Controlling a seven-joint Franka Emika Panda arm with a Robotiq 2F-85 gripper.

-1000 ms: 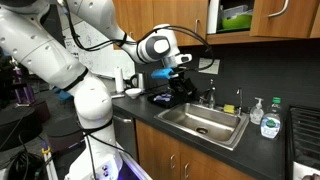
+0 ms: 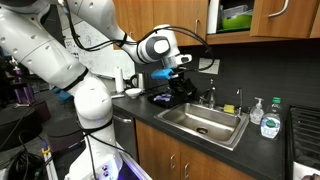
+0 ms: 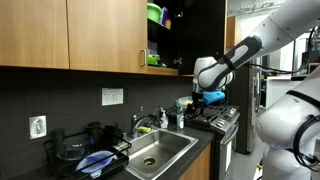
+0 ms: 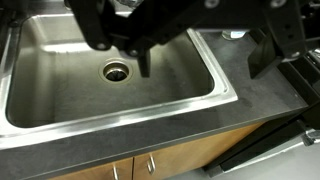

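Observation:
My gripper (image 2: 182, 88) hangs above the left part of the steel sink (image 2: 219, 134) in the first exterior view. From the wrist, the dark fingers (image 4: 264, 50) stand apart, with the basin, its rim and the dark countertop visible in the gap. Below them lies the sink (image 4: 60, 84), its round drain (image 4: 116, 71) in plain sight. The basin looks empty. In the second exterior view the arm (image 3: 212, 76) reaches in from the right, beyond the sink (image 3: 160, 158).
Behind the sink stand a faucet (image 2: 210, 97), a yellow sponge (image 2: 229, 108), a white soap bottle (image 2: 257, 111) and a clear bottle with a green (image 2: 271, 122) label. A dish rack (image 3: 85, 150) holds a blue-white item (image 3: 93, 163). Cabinets (image 3: 105, 38) hang overhead.

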